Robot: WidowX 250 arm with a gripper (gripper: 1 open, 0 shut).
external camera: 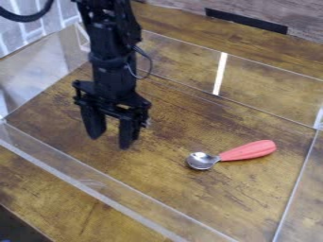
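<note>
The black gripper (pixel 111 132) is low over the left part of the wooden surface, its two fingers hanging apart with nothing clearly between them. To its right lies a metal scoop (pixel 202 160) with a pink-red handle (pixel 250 150), apart from the gripper.
Clear plastic walls (pixel 89 197) border the wooden work area (pixel 214 104) on several sides. A white strip (pixel 221 73) is at the back. The middle and right of the surface are largely free apart from the scoop.
</note>
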